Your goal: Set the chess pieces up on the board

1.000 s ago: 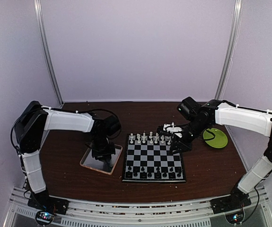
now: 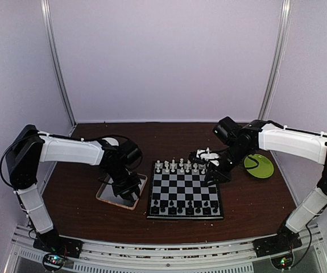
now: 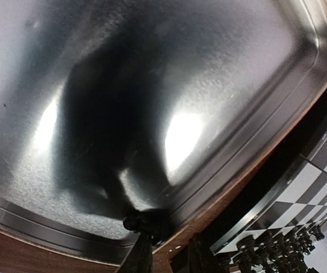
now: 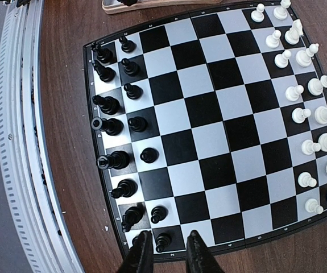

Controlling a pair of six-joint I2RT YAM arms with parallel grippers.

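The chessboard (image 2: 184, 187) holds white pieces along its back and black pieces (image 4: 111, 104) along its front. My left gripper is over the metal tray (image 3: 237, 68), fingers apart, near a small black piece (image 3: 146, 224) lying in the tray's corner. My right gripper hangs above the board's right part, fingers apart, with no piece visible between them. In the right wrist view the white pieces (image 4: 305, 57) stand in two rows opposite the black ones.
A green plate (image 2: 259, 167) sits right of the board, partly under the right arm. A white object behind the left arm is mostly hidden. The table is clear at the back and front right.
My left arm has shifted and its gripper has moved slightly within the tray area. The right arm and the pieces on the board look unchanged.
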